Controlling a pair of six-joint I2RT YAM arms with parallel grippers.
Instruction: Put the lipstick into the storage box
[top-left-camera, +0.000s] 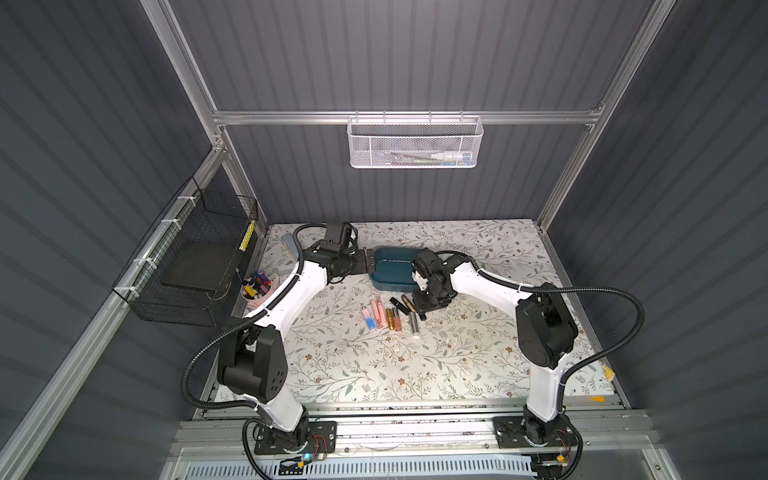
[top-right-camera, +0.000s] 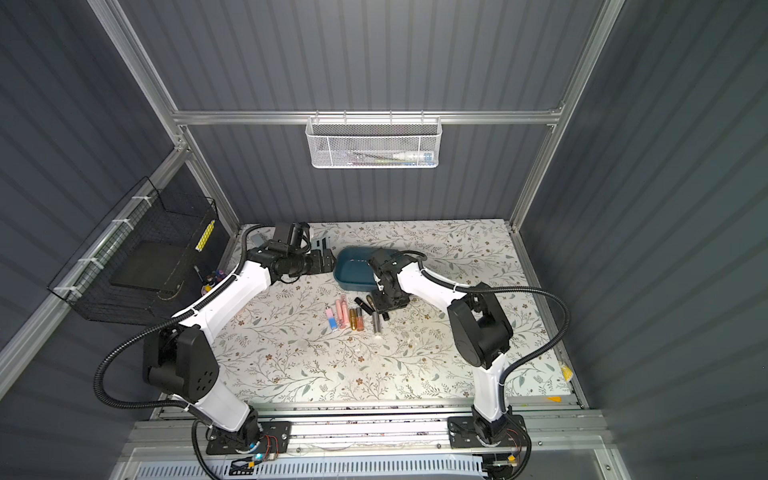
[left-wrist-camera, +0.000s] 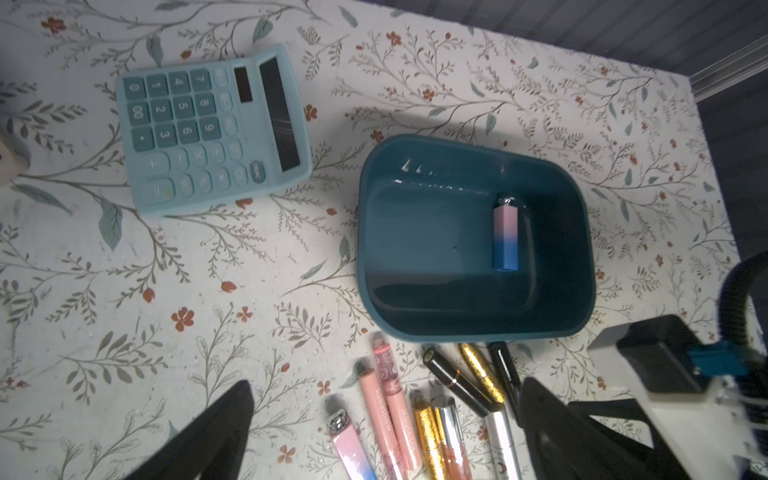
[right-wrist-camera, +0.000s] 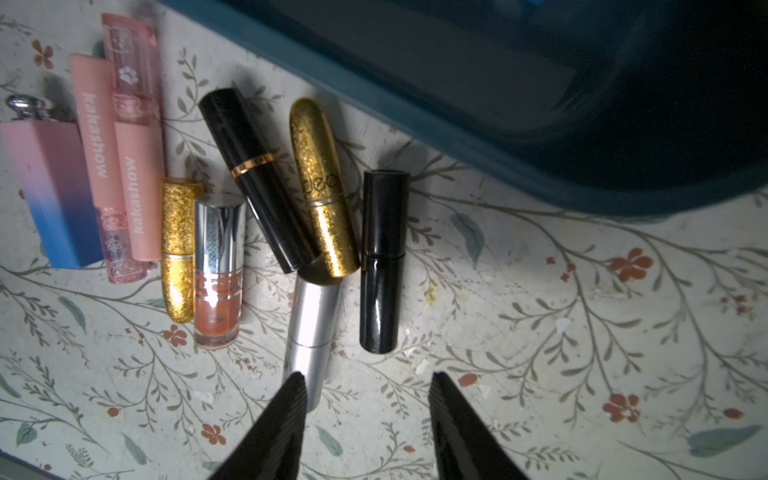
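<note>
The teal storage box stands on the table with one pink-to-blue lipstick lying inside, toward its right. In front of it several lipsticks lie loose: a black one with a gold band, a gold glitter one, a plain black tube, a silver tube, pink tubes and another pink-to-blue one. My right gripper is open over bare cloth, near the silver and black tubes. My left gripper hangs open by the box's left side; its fingers look blurred and empty.
A light-blue calculator lies left of the box. A white mesh basket hangs on the back wall; a black wire basket is at left. The front of the table is clear.
</note>
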